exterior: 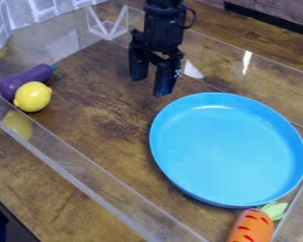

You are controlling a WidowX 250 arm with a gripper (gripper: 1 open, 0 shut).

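My black gripper [154, 72] is at the top centre of the camera view, above the bare wooden board just behind a large blue plate [226, 151]. It stands open, and I see nothing held between its fingers. A yellow lemon-like object [33, 95] and a purple eggplant [26, 80] lie at the left. An orange carrot [250, 229] with a pale green top lies at the bottom right, in front of the plate.
Clear, transparent walls edge the wooden board [91, 132] along the left, back and front. The middle left of the board is free, as is the area behind the plate.
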